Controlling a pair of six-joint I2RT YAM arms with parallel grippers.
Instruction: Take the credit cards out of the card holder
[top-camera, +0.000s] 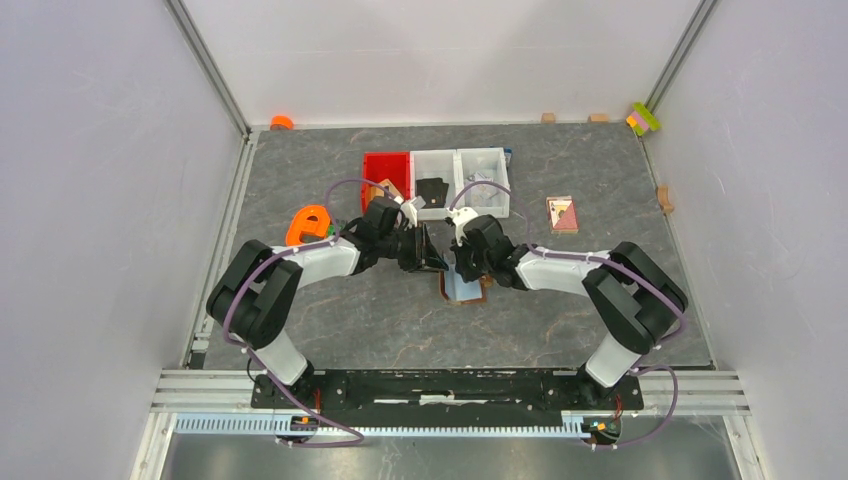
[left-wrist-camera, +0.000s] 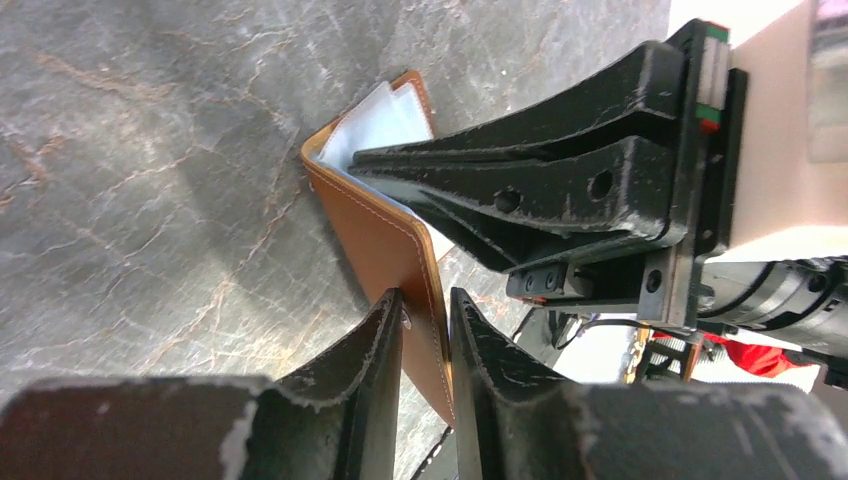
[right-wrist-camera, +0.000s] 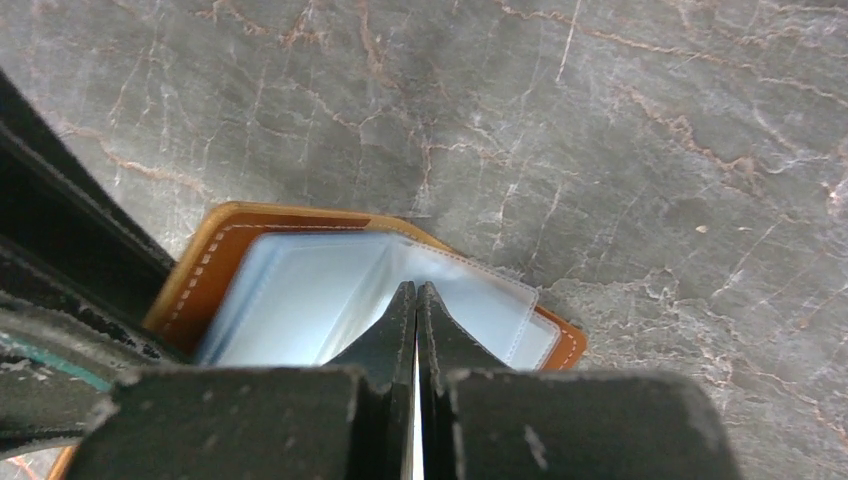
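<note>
The brown card holder (top-camera: 484, 298), with whitish clear sleeves (top-camera: 462, 287), is between my two grippers. In the left wrist view, its brown cover (left-wrist-camera: 375, 235) stands tilted up, its edge between the parted fingers of my left gripper; gaps show beside it, so the gripper is partly open. My right gripper is shut over the pale sleeves (right-wrist-camera: 450, 285), nothing visible between its fingertips. The left gripper's dark fingers (right-wrist-camera: 60, 190) edge into the right wrist view from the left. No separate credit card can be made out in the sleeves.
Behind the arms, a tray has a red compartment (top-camera: 377, 160) and white compartments (top-camera: 433, 162), a black item (top-camera: 432, 192) lying in one. An orange object (top-camera: 308, 224) lies at left, a red-and-white box (top-camera: 562, 214) at right. The table in front of the holder is clear.
</note>
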